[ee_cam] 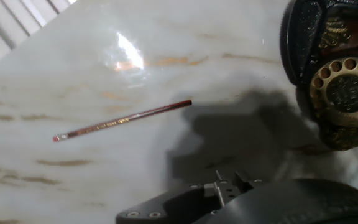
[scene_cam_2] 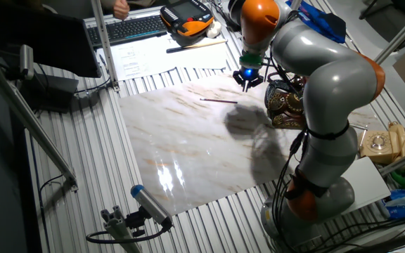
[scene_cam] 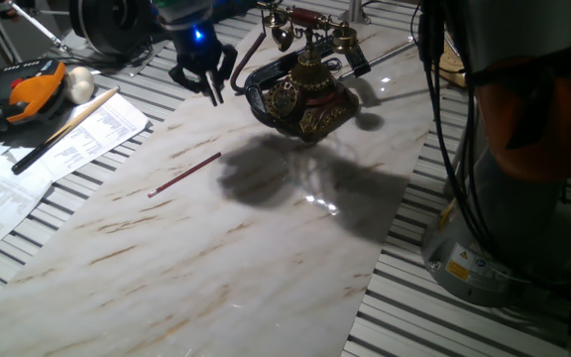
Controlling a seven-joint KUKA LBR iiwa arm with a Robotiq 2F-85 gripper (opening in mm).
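Note:
A thin dark-red pencil [ee_cam: 129, 119] with a pinkish eraser end lies on the marbled board [scene_cam: 167, 268]. It shows as a short red line in both exterior views. My gripper [scene_cam: 217, 100] hangs above the board's far part, between the pencil and an ornate old-style telephone [scene_cam: 310, 104]. In the wrist view its fingertips [ee_cam: 224, 188] come together at the bottom edge, with nothing seen between them. The pencil lies apart from them, up and to the left. The telephone's dial [ee_cam: 347, 93] fills that view's right side.
Papers [scene_cam_2: 136, 60], a dark-and-tan stick [scene_cam_2: 195, 46] and an orange-black device [scene_cam_2: 187, 17] lie beyond the board. A cream telephone [scene_cam_2: 382, 143] stands at the right. The board's near part is clear.

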